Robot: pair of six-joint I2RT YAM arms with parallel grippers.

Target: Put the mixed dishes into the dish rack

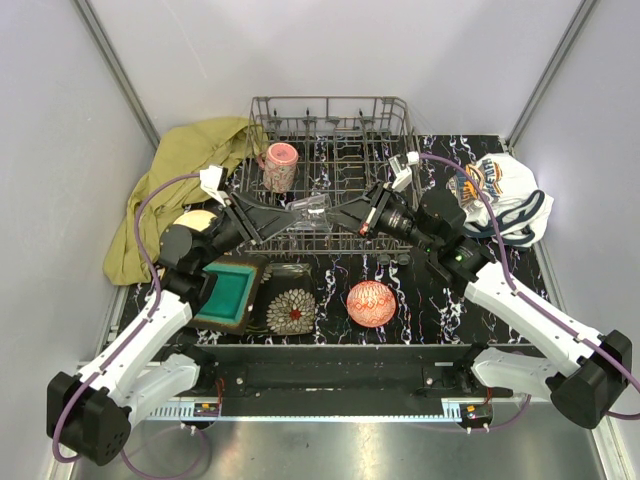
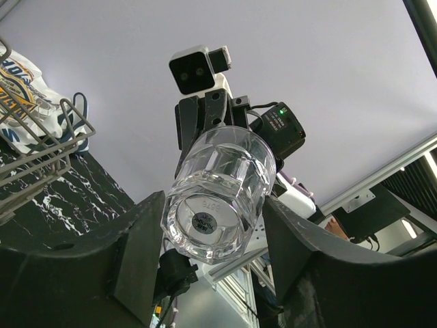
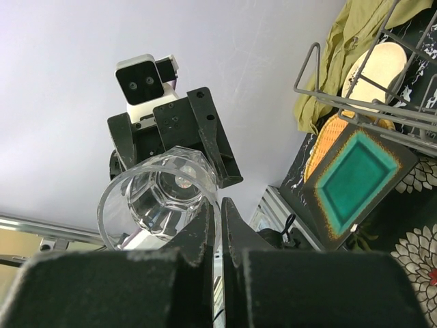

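Note:
A clear glass [image 1: 311, 212] is held in the air between the two arms, over the front part of the dish rack [image 1: 330, 98]. My right gripper is shut on its rim, with the wall pinched between the fingers. In the left wrist view the base of the glass [image 2: 205, 222] faces the camera. My left gripper has its fingers on both sides of that base, very close to the glass; whether they press on it cannot be told. A pink patterned mug [image 1: 280, 168] stands in the rack's left part.
On the counter lie a green rectangular plate [image 1: 222, 293], a dark flower-patterned dish [image 1: 291, 311] and a red-patterned bowl [image 1: 371, 304]. An olive cloth [image 1: 150, 210] is at left, a white cloth [image 1: 515, 195] at right. The rack's right part looks empty.

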